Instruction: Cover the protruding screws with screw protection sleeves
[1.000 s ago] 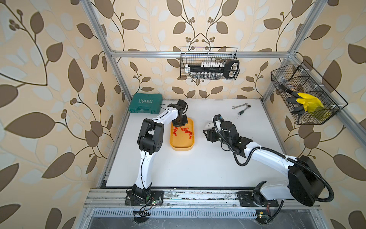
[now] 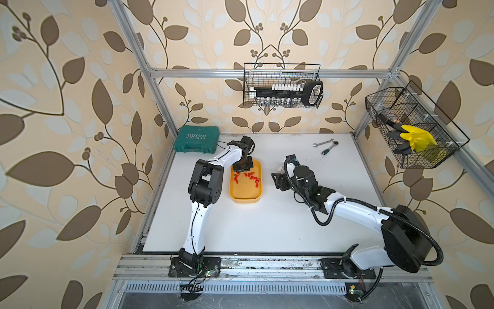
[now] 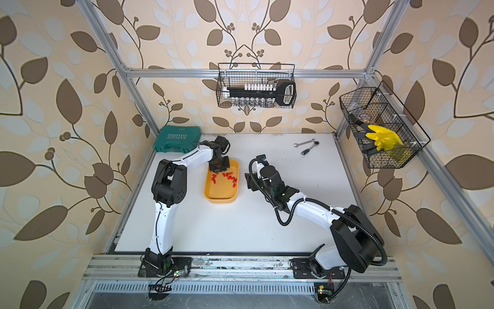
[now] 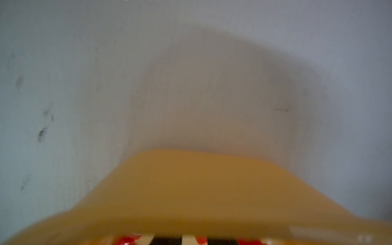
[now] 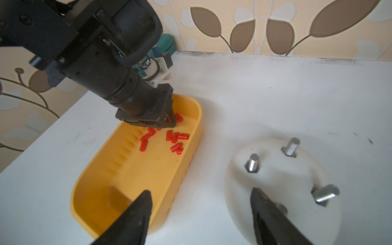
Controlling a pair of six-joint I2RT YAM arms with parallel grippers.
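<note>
Red sleeves [image 5: 174, 137] lie scattered in the yellow tray [image 2: 246, 195]. My left gripper is down at the tray's back end among sleeves; in the left wrist view the tray's rim hides most of its fingers, so its fingers are unclear. My right gripper hangs open between the tray and a white round holder with upright metal screws [image 5: 253, 163]; the screws in view are bare. Nothing shows between the right fingers.
A green case [image 2: 196, 139] sits at the back left, a wrench [image 2: 323, 143] and another tool [image 2: 329, 149] at the back right. Wire baskets [image 3: 255, 85] hang on the walls. The table's front is clear.
My right arm has moved slightly left, toward the tray, since a second ago. My left arm has shifted very little at the tray's back end.
</note>
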